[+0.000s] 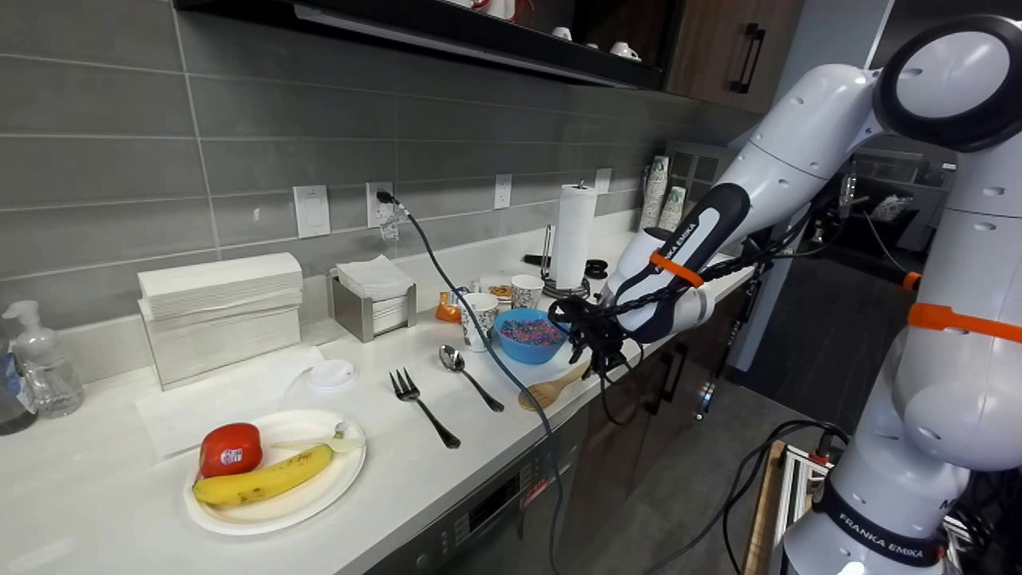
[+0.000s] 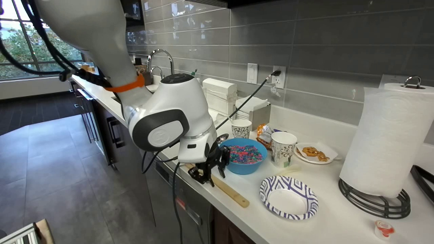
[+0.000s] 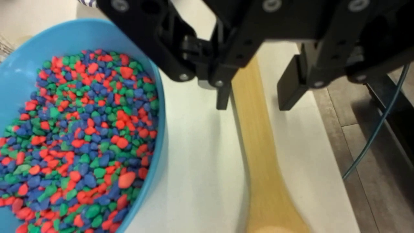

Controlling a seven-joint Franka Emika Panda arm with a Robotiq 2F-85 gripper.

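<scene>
My gripper is part open above the counter, its fingers on either side of the handle of a wooden spoon (image 3: 254, 147). A gap shows between the handle and the right finger; the left finger (image 3: 223, 95) is close to the handle's edge, and I cannot tell whether they touch. The spoon lies along the counter's front edge, its round end (image 1: 542, 394) toward the fork and its handle end (image 2: 240, 199) toward the patterned bowl. Beside it stands a blue bowl (image 2: 246, 167) filled with red, green and blue pebbles.
Behind the blue bowl are paper cups (image 2: 283, 150). A patterned paper bowl (image 2: 268, 199) and a paper towel roll (image 2: 382, 142) stand further along. A metal spoon (image 1: 466, 374), a fork (image 1: 421, 407) and a plate (image 1: 350, 469) with fruit occupy the counter's other side. A cable (image 1: 479, 335) crosses the counter.
</scene>
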